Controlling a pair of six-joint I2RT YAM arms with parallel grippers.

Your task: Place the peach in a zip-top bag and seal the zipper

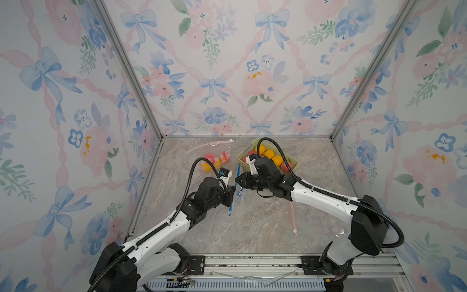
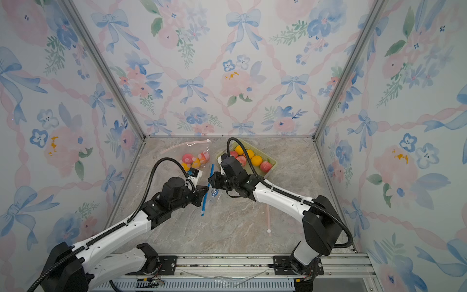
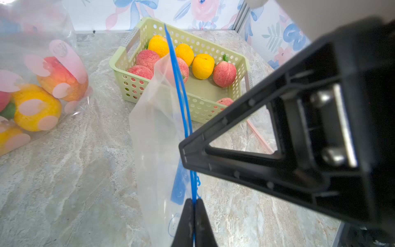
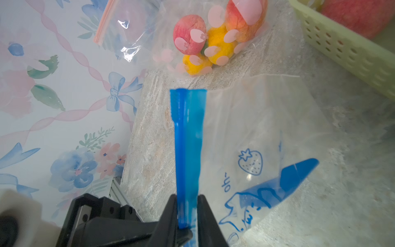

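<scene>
A clear zip top bag (image 4: 267,119) with a blue zipper strip (image 4: 188,144) and blue printed drawings hangs between my grippers; no fruit shows in the part I see. My left gripper is shut on the nearer part of the blue zipper strip (image 3: 181,94). Farther along the strip, my right gripper is part open, its fingers (image 4: 207,224) on either side of the strip. A peach (image 3: 224,74) sits in the green basket with other fruit. The bag's lower part, with a printed strawberry, is in sight in the right wrist view.
The green basket (image 1: 293,166) of peaches and oranges stands at the back, behind the right arm. Another clear bag (image 4: 164,61), pink-edged with fruit inside, lies back left. A pink strip (image 1: 293,219) lies front right. The front middle of the table is clear.
</scene>
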